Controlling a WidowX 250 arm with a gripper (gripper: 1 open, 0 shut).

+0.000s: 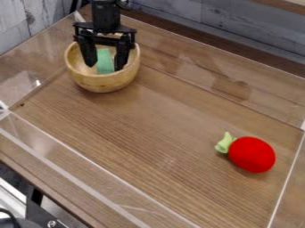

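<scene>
A wooden bowl (103,78) sits at the upper left of the table, with a green object (105,61) inside it. My black gripper (105,44) is over the bowl, its fingers spread around the green object's upper part; whether they touch it is too small to tell.
A red round object with a green top (251,154) lies at the right of the table. The middle and front of the wooden table (143,160) are clear. Wooden walls bound the back.
</scene>
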